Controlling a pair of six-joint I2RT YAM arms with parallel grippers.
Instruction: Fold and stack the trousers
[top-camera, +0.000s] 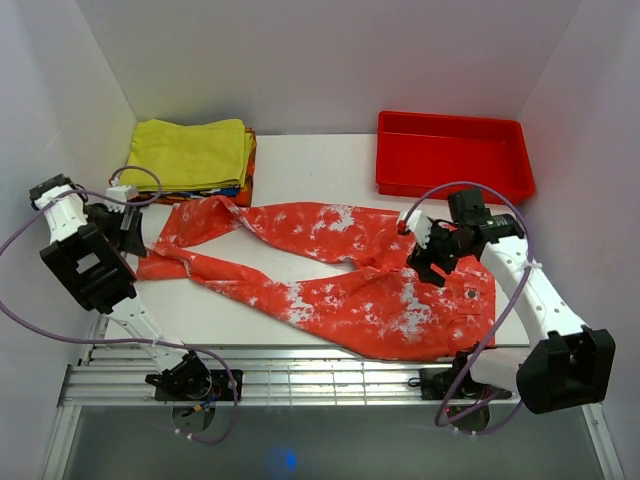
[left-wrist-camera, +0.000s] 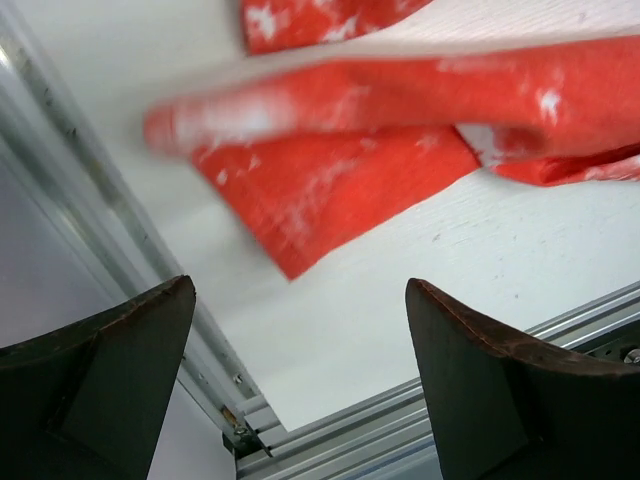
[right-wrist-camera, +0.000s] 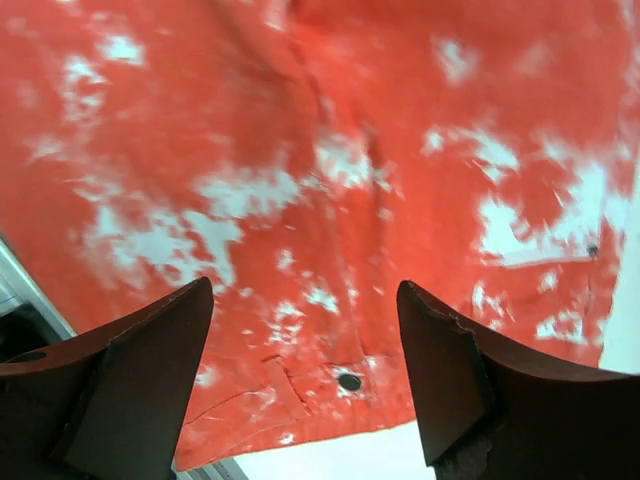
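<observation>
Red, white-mottled trousers (top-camera: 370, 310) lie spread on the white table, legs reaching left, waist at the right; a snap button (right-wrist-camera: 349, 382) shows in the right wrist view. My left gripper (top-camera: 125, 225) is at the table's left edge; in the left wrist view it is open above a folded leg end (left-wrist-camera: 300, 210), nothing between its fingers. My right gripper (top-camera: 425, 260) is open over the waist part, nothing visible between its fingers.
A folded stack (top-camera: 185, 150), yellow on top, sits at the back left. An empty red bin (top-camera: 450, 150) is at the back right. Bare table (top-camera: 310, 170) lies between them. Walls enclose the sides and back.
</observation>
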